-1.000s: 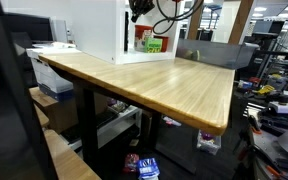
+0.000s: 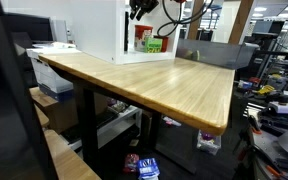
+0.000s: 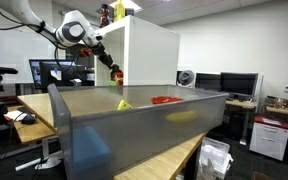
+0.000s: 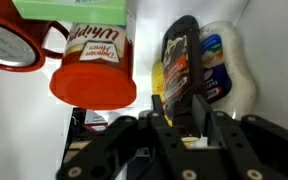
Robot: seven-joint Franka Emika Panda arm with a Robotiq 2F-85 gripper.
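In the wrist view a dark, narrow item with a printed label point(image 4: 181, 62) stands in front of my gripper, whose fingertips reach its lower end. Whether they touch it or close around it cannot be told. Right beside it is a white bottle with a blue and red label point(image 4: 215, 68); at its left edge a strip of yellow shows. A red-lidded jar point(image 4: 94, 85) lies further left. From outside, my gripper point(image 3: 115, 71) is at the open side of the white shelf unit.
A green item point(image 2: 153, 45) and red containers point(image 2: 165, 43) crowd the shelf space by the arm. The unit's white wall point(image 3: 149, 55) rises close to the gripper. The wooden tabletop point(image 2: 169, 90) is bare in front.
The arm and its cable at the top have shifted slightly. My gripper stays by the shelf; the containers and table look the same.
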